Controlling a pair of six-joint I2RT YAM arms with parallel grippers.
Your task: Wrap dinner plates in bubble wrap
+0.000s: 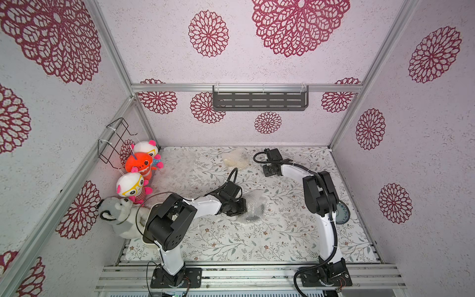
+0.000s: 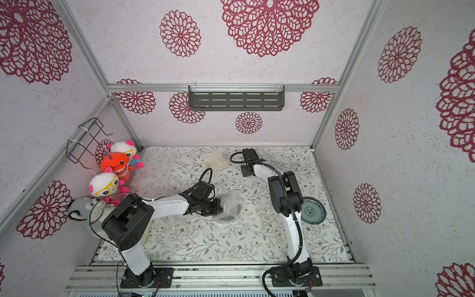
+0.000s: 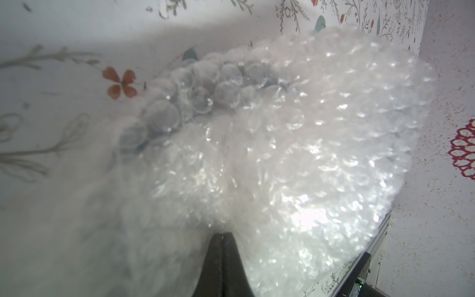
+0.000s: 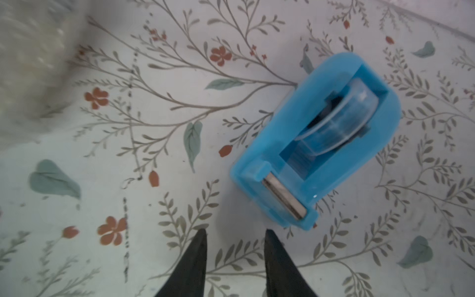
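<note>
A translucent bubble wrap bundle (image 1: 255,203) lies mid-table, with a dark round shape showing faintly inside. My left gripper is shut, its fingertips against the bubble wrap in the left wrist view; whether any film is pinched between them is unclear. Farther back, my right gripper stands open and empty above the table. Just ahead of its fingertips sits a blue tape dispenser (image 4: 324,141), cutter end towards the gripper; the arm covers it in the top left view. A patterned blue-green plate (image 2: 313,210) rests at the right, beside the right arm.
Another clump of clear wrap (image 1: 236,160) lies at the back, left of the right gripper. Plush toys (image 1: 131,184) and a pale bin (image 1: 149,241) crowd the left side. The front centre of the table is clear.
</note>
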